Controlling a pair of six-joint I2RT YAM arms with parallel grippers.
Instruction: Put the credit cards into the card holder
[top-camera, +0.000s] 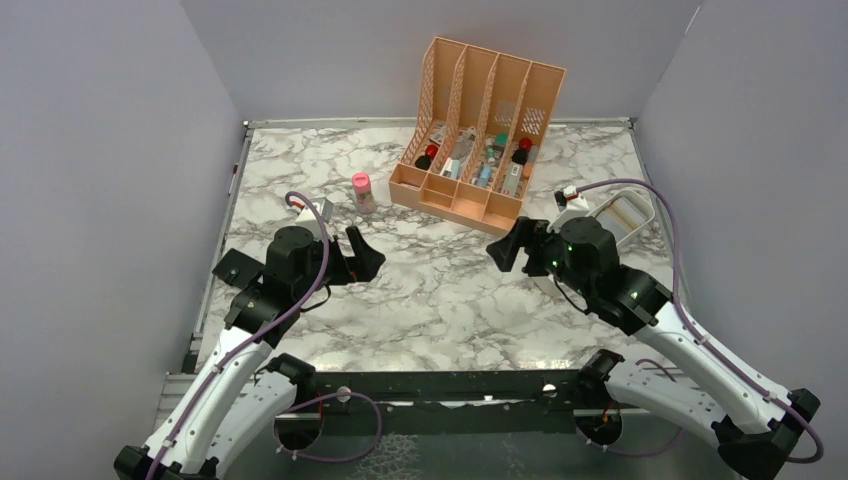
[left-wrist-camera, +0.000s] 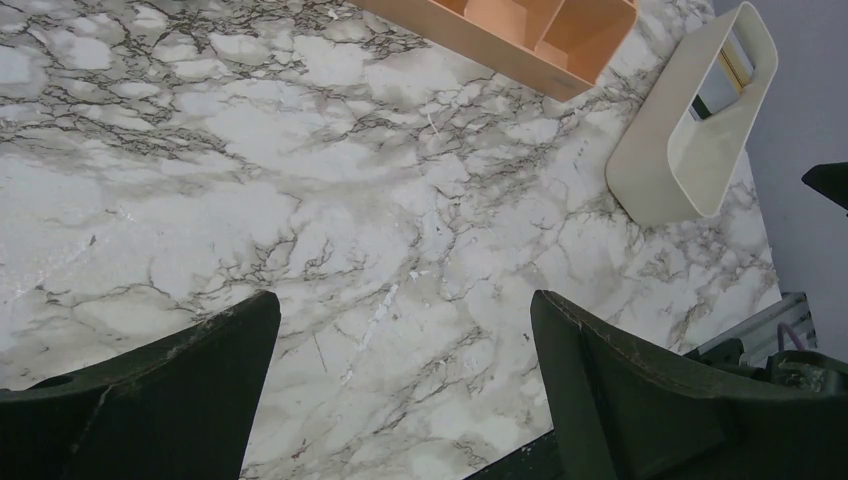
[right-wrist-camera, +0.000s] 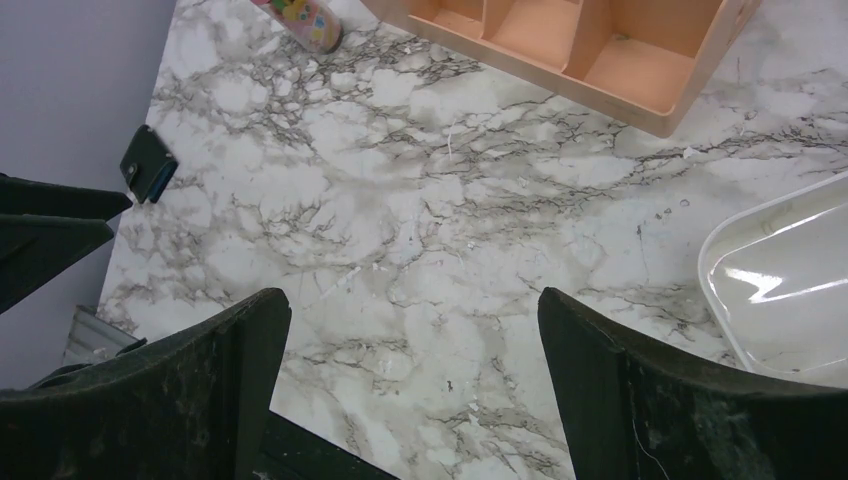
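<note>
A white plastic container (top-camera: 634, 210) on the right of the table, partly behind my right arm, holds thin card-like items (left-wrist-camera: 728, 75). A dark, flat wallet-like object (top-camera: 236, 268) lies at the table's left side, also visible in the right wrist view (right-wrist-camera: 150, 162); I cannot tell whether it is the card holder. My left gripper (top-camera: 360, 252) hangs over the left-middle of the table, open and empty. My right gripper (top-camera: 515, 245) is open and empty over the right-middle, just left of the white container.
A peach-orange plastic organizer (top-camera: 440, 200) with several slots of small items stands at the back. A pink-lidded bottle (top-camera: 363, 193) stands to its left. The marble table's middle and front are clear.
</note>
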